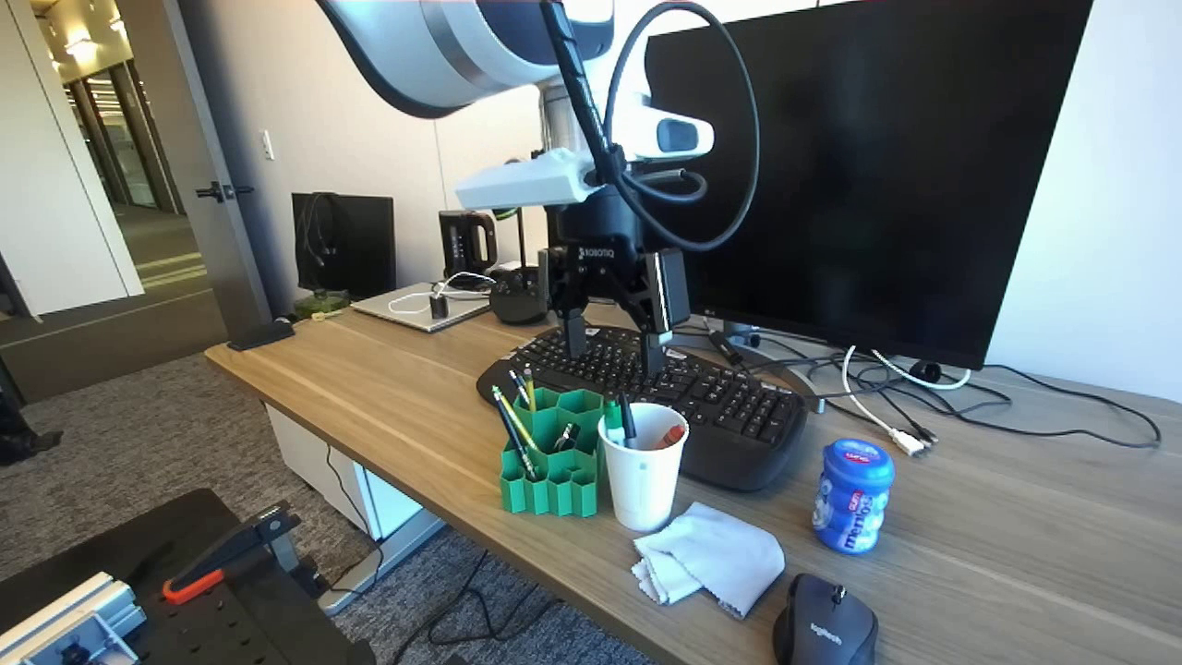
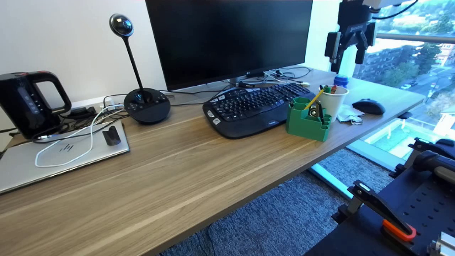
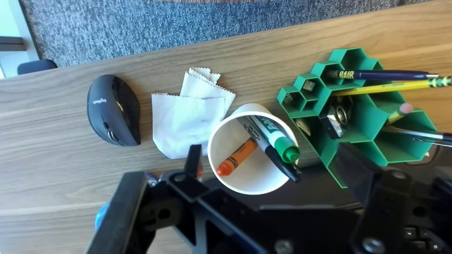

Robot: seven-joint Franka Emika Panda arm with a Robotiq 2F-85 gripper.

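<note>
Above the keyboard point(image 1: 720, 401), my gripper point(image 1: 611, 356) hangs open, its fingers apart and empty. A white cup point(image 1: 643, 488) stands upright on the desk; the wrist view shows an orange crayon point(image 3: 238, 157), a green-capped marker point(image 3: 275, 137) and a black marker point(image 3: 274, 156) inside it. Right beside the cup is a green honeycomb organizer point(image 1: 550, 495) holding pens, a yellow pencil point(image 3: 381, 88) and a small dark metallic item point(image 3: 338, 117). In the wrist view, my dark fingers cover the lower edge of the organizer and part of the keyboard.
A folded white cloth point(image 1: 715, 554), a mouse point(image 1: 828, 622) and a blue gum bottle point(image 1: 853, 497) lie beyond the cup. Behind my gripper stands a large monitor point(image 1: 864, 166) with cables point(image 1: 964, 410) at its base. Bare desk point(image 2: 170, 183) stretches out at the left.
</note>
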